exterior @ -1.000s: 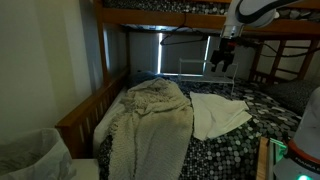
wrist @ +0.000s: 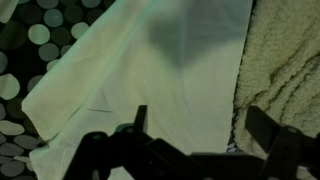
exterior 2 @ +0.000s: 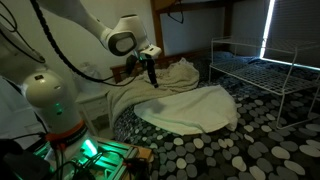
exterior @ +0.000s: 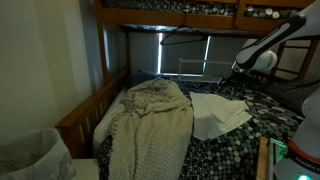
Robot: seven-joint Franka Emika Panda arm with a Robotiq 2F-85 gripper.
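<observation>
A white cloth lies spread on the dark, dotted bed cover, to the right of a rumpled beige blanket in exterior view 1. Above the cloth hangs my gripper, pointing down and clear of it. From the wrist view, the gripper is open, its two dark fingers wide apart with only the white cloth seen below, between them. A fold runs along one side of the cloth, and the beige blanket borders it on the right.
A white wire rack stands on the bed behind the cloth. The upper bunk spans overhead. A wooden rail runs along the left, with a white-lined bin beside it. Bare dotted cover lies around the cloth.
My arm has come down from near the upper bunk, bringing the gripper lower over the bed and slightly to the right in exterior view 1. Cloth and blanket look unmoved.
</observation>
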